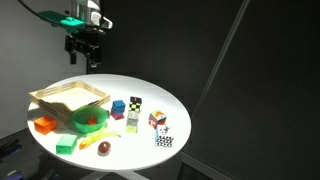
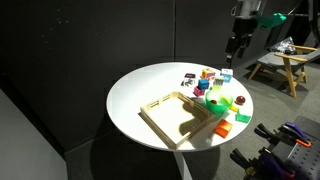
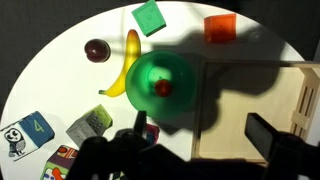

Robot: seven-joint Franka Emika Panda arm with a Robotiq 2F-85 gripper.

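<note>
My gripper [image 1: 84, 62] hangs high above the table, open and empty, with its two dark fingers far apart in the wrist view. Below it lies a shallow wooden tray [image 3: 222, 112], which looks empty. Beside the tray is a green bowl [image 3: 178, 72] holding a small red object [image 3: 162, 88]. A yellow banana [image 3: 128, 62] lies against the bowl's side, and a dark red round fruit [image 3: 97, 50] rests just past it. Near the table's rim are a green block [image 1: 66, 144] and an orange-red block [image 1: 45, 125].
Several patterned and coloured blocks share the white round table [image 1: 165, 95], among them a blue block [image 1: 118, 106], a black-and-white checkered block [image 1: 164, 142] and a numbered block [image 3: 28, 134]. Bare tabletop stretches behind them. A chair [image 2: 285, 65] stands beyond the table.
</note>
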